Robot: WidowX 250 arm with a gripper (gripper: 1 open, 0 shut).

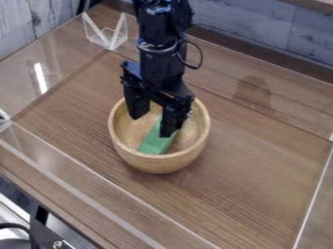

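My black gripper [156, 102] reaches down from the top centre over a tan round bowl [194, 156], open, its two sides spread across the bowl's back half. In the bowl lies a green oblong object [159, 141], partly hidden under the gripper's right side. Whether the fingers touch it I cannot tell.
The wooden table [254, 195] is clear to the right and front of the bowl. A white wire-like item stands at the left edge, and dark edges border the table at the upper left and lower left.
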